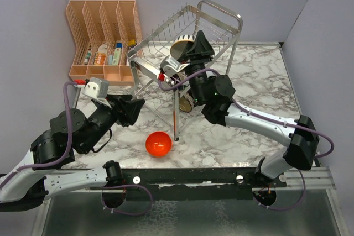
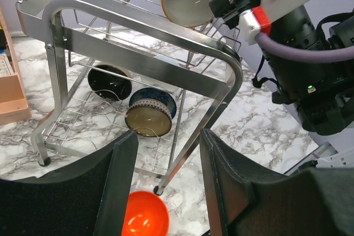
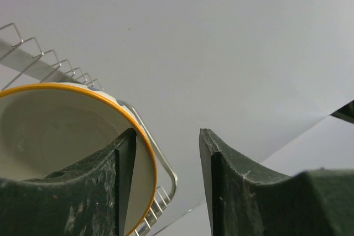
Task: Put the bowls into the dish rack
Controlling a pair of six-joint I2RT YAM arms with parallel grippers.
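The metal dish rack stands at the back centre. A striped bowl with yellow rim is on its upper tier, at my right gripper. That gripper is part open, one finger against or just before the bowl's rim; whether it grips is unclear. A black bowl and patterned bowls sit on the lower tier. A red bowl lies on the marble counter before the rack. My left gripper is open and empty, left of the rack.
A peach compartment tray with small items stands at the back left. The counter is clear to the right; grey walls bound it.
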